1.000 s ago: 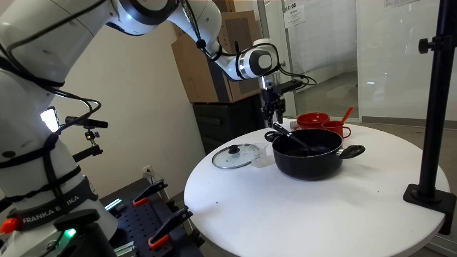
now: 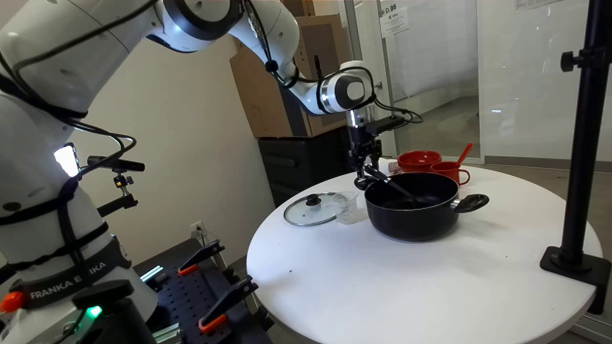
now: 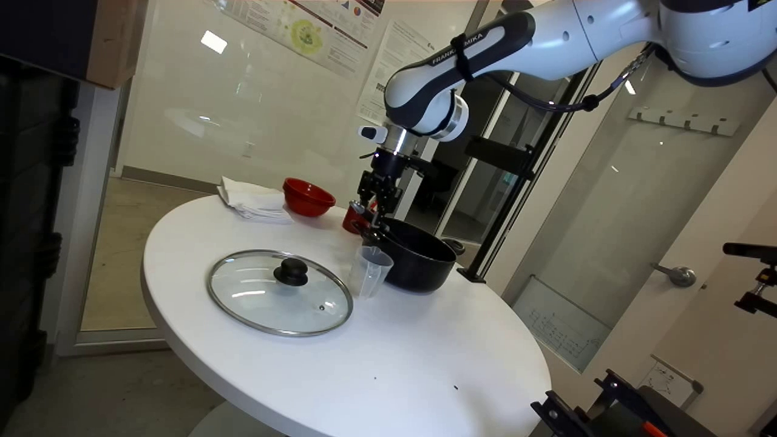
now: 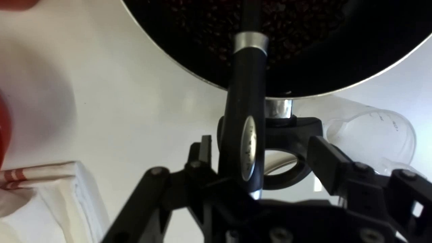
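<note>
The black pot (image 2: 411,217) stands on the white table with dark red beans (image 4: 283,30) in its bottom. A utensil with a black handle (image 4: 245,101) leans over its rim, its lower end inside the pot. My gripper is over the pot's side handle (image 4: 283,182), fingers apart, with the utensil's handle between the fingers. That handle lies close to the left finger (image 4: 205,152); a clear gap separates it from the right finger (image 4: 328,162).
A clear measuring cup (image 3: 369,273) stands right beside the pot, and the glass lid (image 3: 255,291) lies near it. A red bowl (image 2: 419,160), a red mug (image 2: 447,169) and a folded cloth (image 3: 255,200) are close by. The table's front is clear.
My gripper has come down a little, so its fingers now reach around the utensil's handle by the pot's side handle. The pot, lid and cup have stayed put.
</note>
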